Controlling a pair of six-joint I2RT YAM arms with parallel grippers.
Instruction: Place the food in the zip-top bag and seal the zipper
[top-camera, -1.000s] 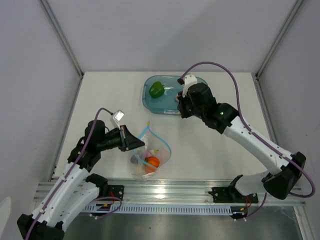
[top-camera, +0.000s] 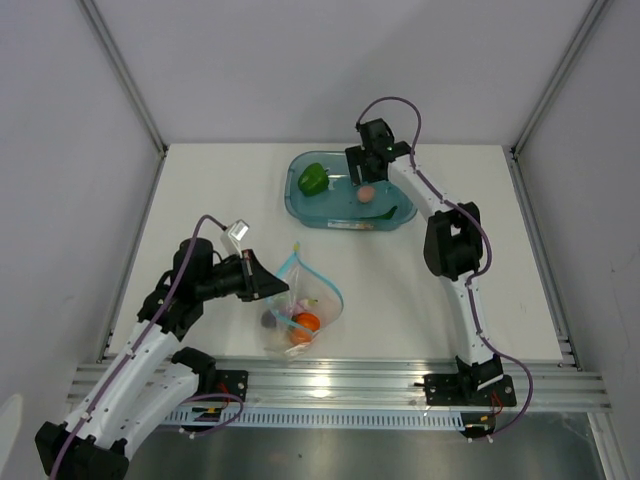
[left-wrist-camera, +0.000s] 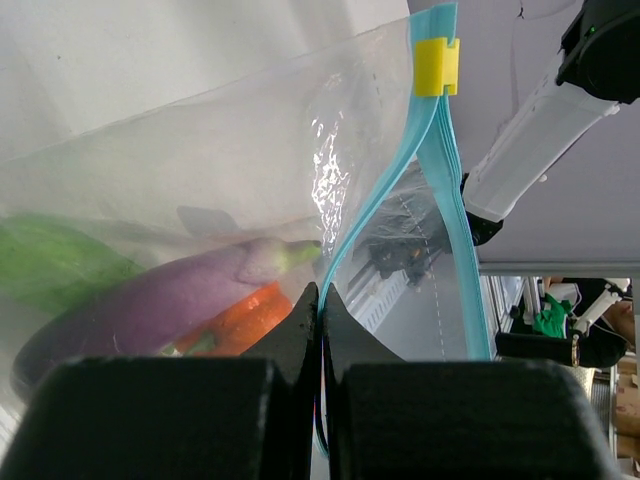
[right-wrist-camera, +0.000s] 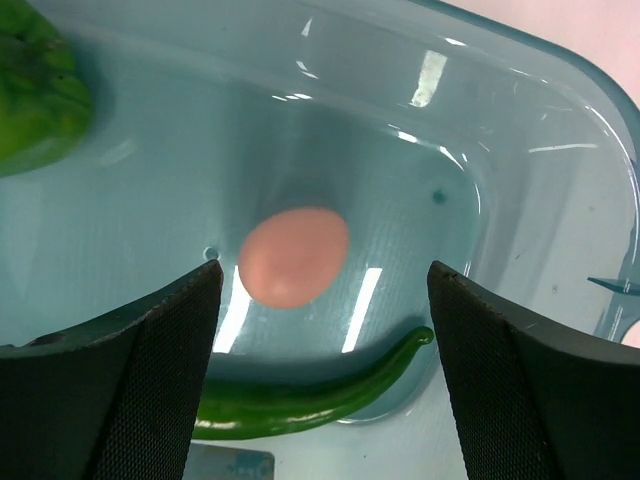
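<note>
The clear zip top bag stands at the front with its blue-edged mouth apart. My left gripper is shut on the bag's edge. Inside the bag lie a purple eggplant, an orange-red vegetable and something green. A yellow slider sits at one end of the zipper. Over the blue tray, my right gripper is open, nothing between its fingers. Below it in the right wrist view are an egg, a green chili and part of a green pepper.
The tray's raised wall surrounds the food on the right. White table surface lies bare between the tray and the front rail, right of the bag.
My right gripper has travelled from the tray's front right to over it. The left arm has hardly moved; the bag shifted slightly.
</note>
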